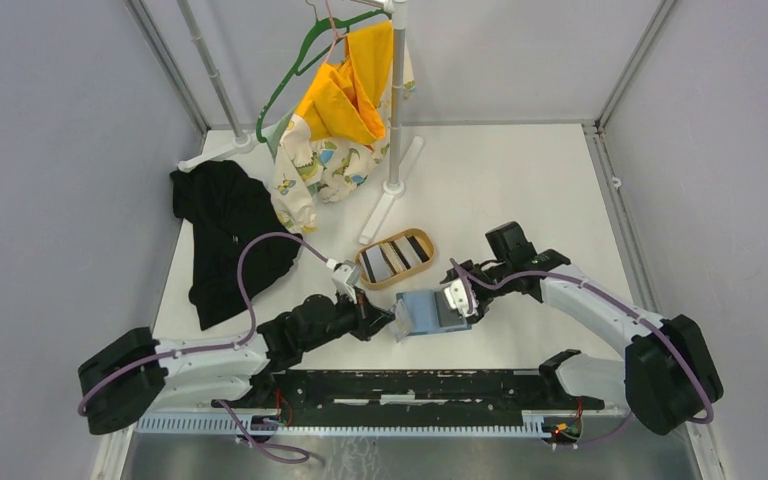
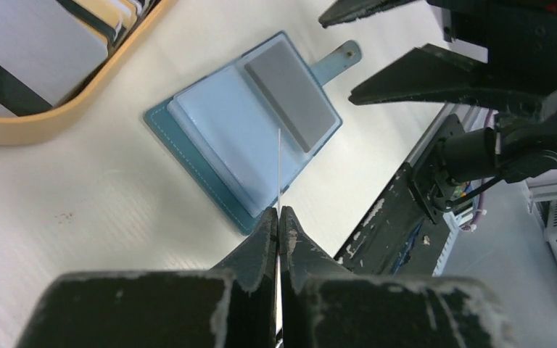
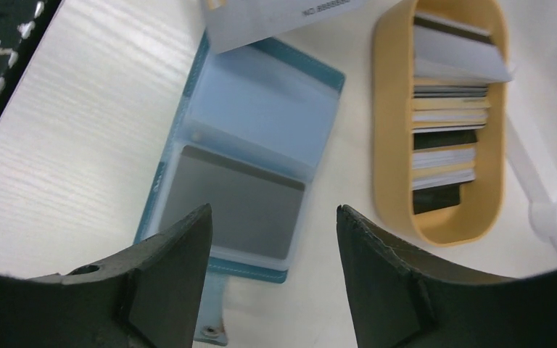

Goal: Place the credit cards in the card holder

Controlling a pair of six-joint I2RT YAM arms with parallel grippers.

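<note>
A blue card holder (image 1: 423, 315) lies spread on the table between my arms, a dark grey panel on its right half and a strap at that end. Held over its left edge is a pale card, which shows almost edge-on in the left wrist view. My left gripper is shut on that card. Above the strap end of the holder, my right gripper stands partly open; its fingertips are apart with no object between them. Several other cards fill the tan oval tray (image 3: 393, 138) beyond the holder.
A white rack with a hanger and a yellow cloth (image 1: 350, 95) stands behind the tray. Black clothing (image 1: 230, 235) covers the table's left side. Bare table (image 1: 530, 180) lies open at the back right.
</note>
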